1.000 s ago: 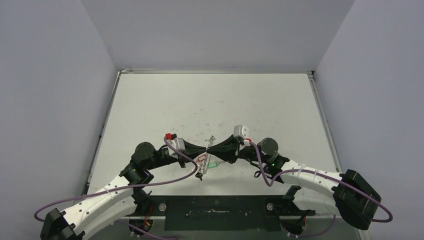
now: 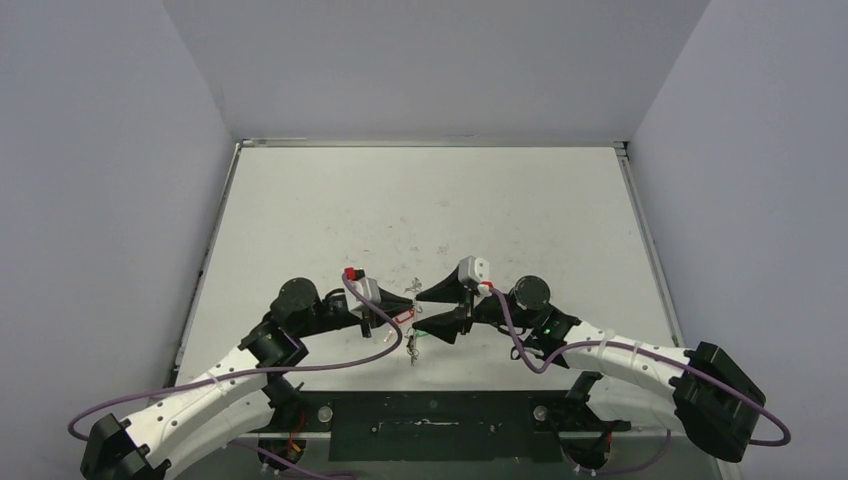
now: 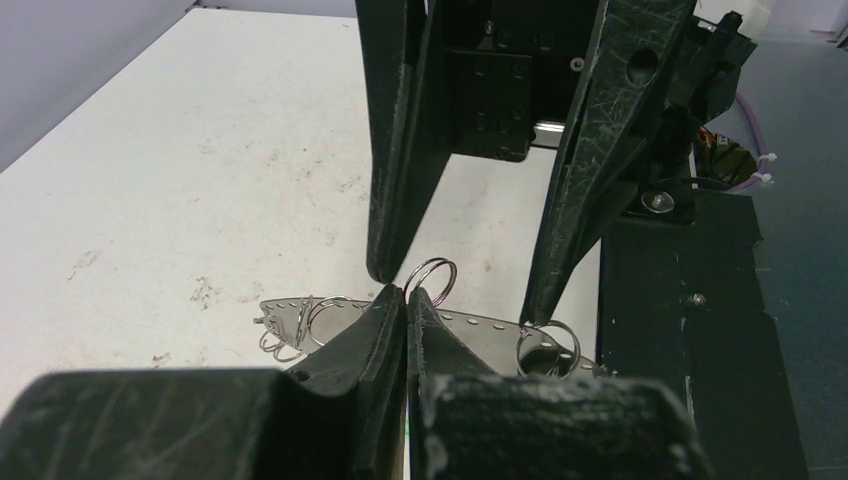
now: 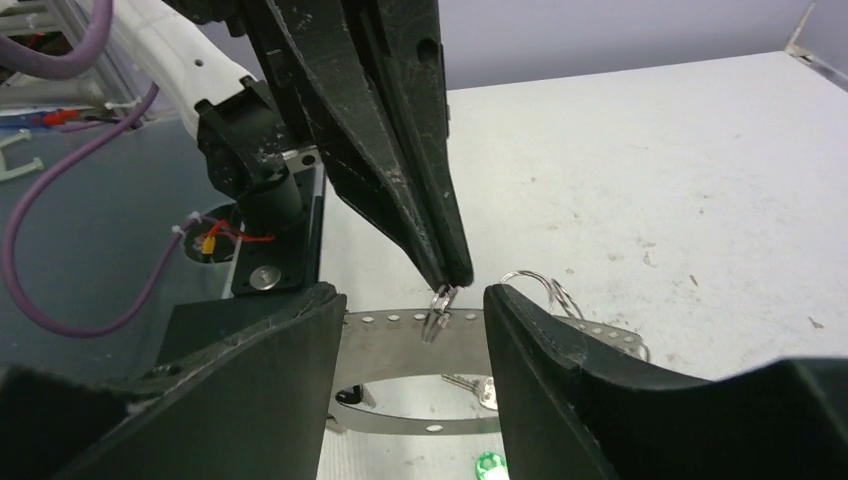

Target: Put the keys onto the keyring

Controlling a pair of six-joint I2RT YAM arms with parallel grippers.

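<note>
My left gripper is shut at the tips on a small thin metal ring [image 3: 436,264]. The ring joins a perforated metal keyring strip [image 4: 400,330], which hangs beneath those fingertips. More rings sit at the strip's ends, one a wire loop [image 3: 561,340] near a right fingertip. My right gripper [image 2: 417,311] stands open, facing the left one, its fingers on either side of the strip with nothing gripped. Below the strip, a key [image 4: 485,390] shows in the right wrist view, and a green tag [image 4: 491,466] lies on the table.
A red tag [image 2: 404,316] lies below the left gripper. Most of the white table [image 2: 430,190] behind and to both sides is bare. A dark panel [image 2: 440,430] runs along the front edge.
The right gripper has opened from shut, its fingers spreading apart. The left arm has shifted slightly, and the strip hangs at a changed angle, its near end farther right.
</note>
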